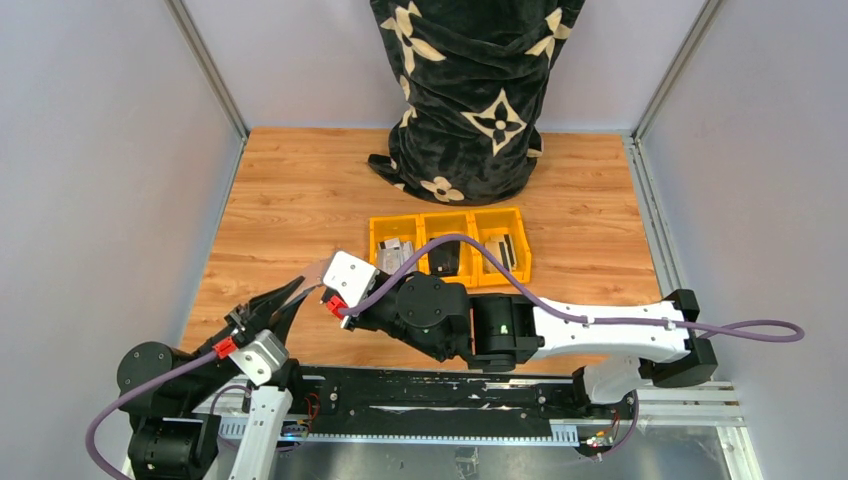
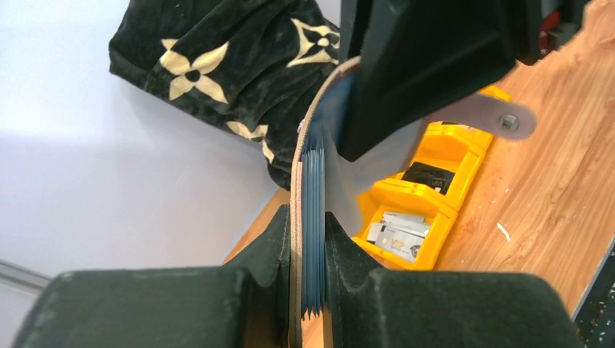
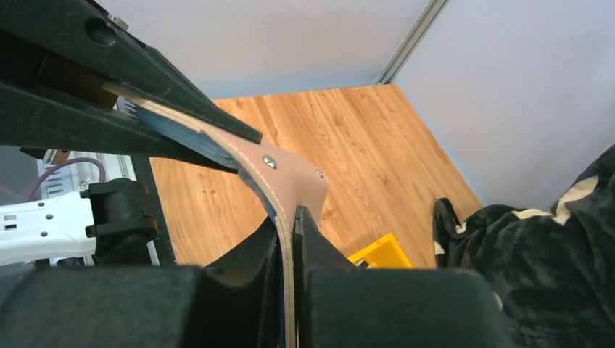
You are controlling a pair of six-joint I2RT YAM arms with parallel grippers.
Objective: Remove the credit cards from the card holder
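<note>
The card holder [image 2: 296,188] has a pink-tan cover and a stack of bluish clear sleeves [image 2: 312,232] inside. Its lower end is pinched between the fingers of my left gripper, which is shut on it. At the other end my right gripper is also shut on the holder, where the cover [image 3: 286,170] bends and two metal snaps show. From above, the two grippers nearly meet over the left part of the table, and the holder is mostly hidden between them. Whether a card sits in the sleeves cannot be seen.
A yellow divided tray [image 1: 522,262] stands mid-table, with pale cards [image 2: 402,235] in one compartment and a black card [image 2: 429,176] in another. Behind it rests a dark patterned cloth [image 1: 470,90]. The table's left part [image 1: 290,190] is clear.
</note>
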